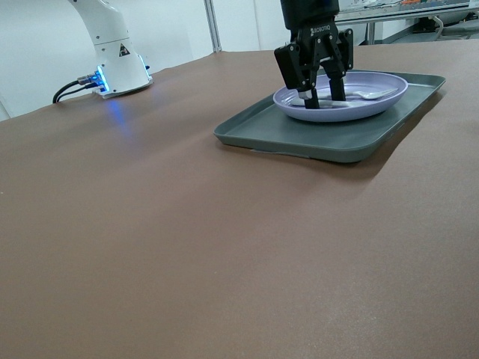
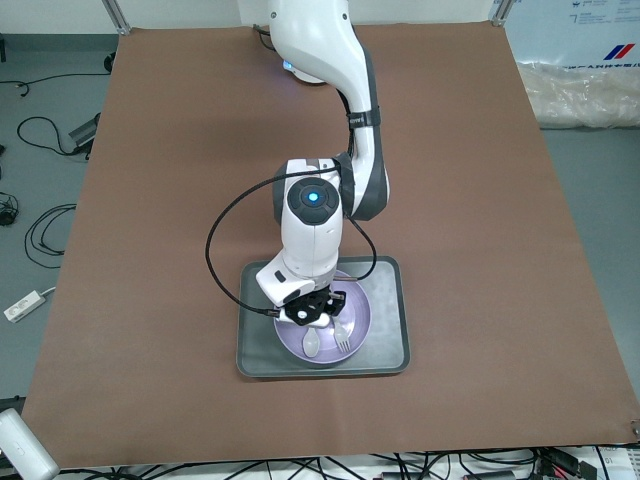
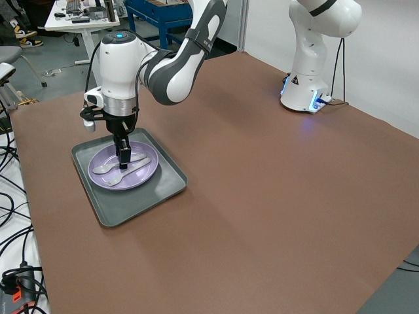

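A grey-green tray (image 2: 385, 340) (image 1: 247, 134) (image 3: 157, 193) holds a light purple plate (image 2: 295, 342) (image 1: 359, 108) (image 3: 141, 176). On the plate lie a white spoon (image 2: 311, 343) (image 3: 103, 168) and a white fork (image 2: 342, 336) (image 3: 118, 178). The black gripper (image 1: 325, 103) is down inside the plate, over the cutlery; its two fingertips stand apart in the top view. Whether anything sits between them is hard to see; in the left view they are hidden under the arm.
The white arm's base (image 1: 112, 45) (image 3: 304, 85) stands at the back of the brown table (image 2: 170, 250). The table around the tray is clear. Cables and equipment lie beyond its edges.
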